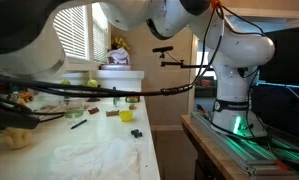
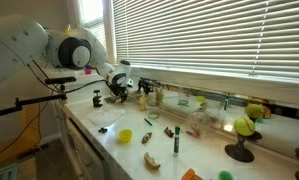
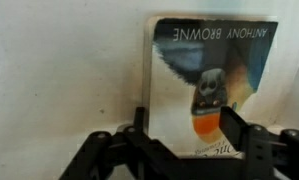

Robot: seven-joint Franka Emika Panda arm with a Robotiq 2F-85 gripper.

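Note:
A book (image 3: 189, 65) with "Anthony Browne" on its cover, upside down in the wrist view, lies flat on a pale surface. Its cover shows a dark furry figure with an ape's face, upside down, and an orange shape. My gripper reaches over the book's near part, fingers apart. The left fingertip is close to the book's left edge, while the right one overlaps the cover. Whether either finger touches it I cannot tell. Both exterior views leave the fingertips unclear among the arm and clutter.
A white cloth (image 1: 97, 160) covers the table's front part. Beyond it stand a yellow cup (image 1: 126, 116) and a small black object (image 1: 136, 133). Several items line the windowsill (image 2: 214, 105). A loose black cable (image 1: 154, 93) hangs from the arm.

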